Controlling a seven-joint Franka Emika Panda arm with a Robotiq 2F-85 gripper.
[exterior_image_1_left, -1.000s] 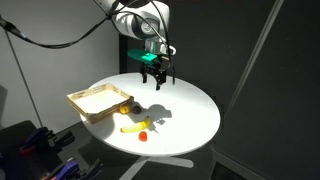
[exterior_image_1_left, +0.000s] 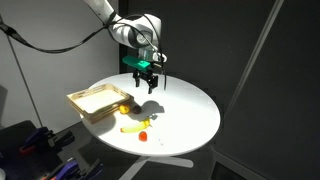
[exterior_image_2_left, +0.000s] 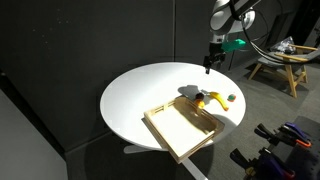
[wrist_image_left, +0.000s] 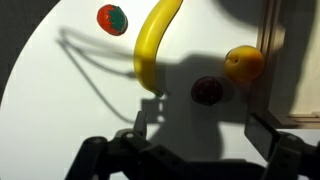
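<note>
High over the white round table, my gripper (exterior_image_1_left: 144, 89) stands open with nothing between its fingers. In the wrist view a small dark red round fruit (wrist_image_left: 207, 91) lies ahead of the gap between the fingertips. Beside it sits an orange-yellow fruit (wrist_image_left: 243, 63), close to the wall of a wooden tray (wrist_image_left: 266, 45). A yellow banana (wrist_image_left: 152, 45) rests to their left, and a strawberry (wrist_image_left: 113, 19) with a green top lies past it. All four pieces of fruit are outside the tray, on the tabletop.
The shallow wooden tray (exterior_image_2_left: 174, 150) looks empty and stands near the table's edge. Much of the white tabletop (exterior_image_1_left: 190, 110) is bare. The arm's shadow falls across the fruit in the wrist view.
In exterior view 1 the arm and gripper have shifted a little to the left and lower. The fruit and the tray have not moved.
</note>
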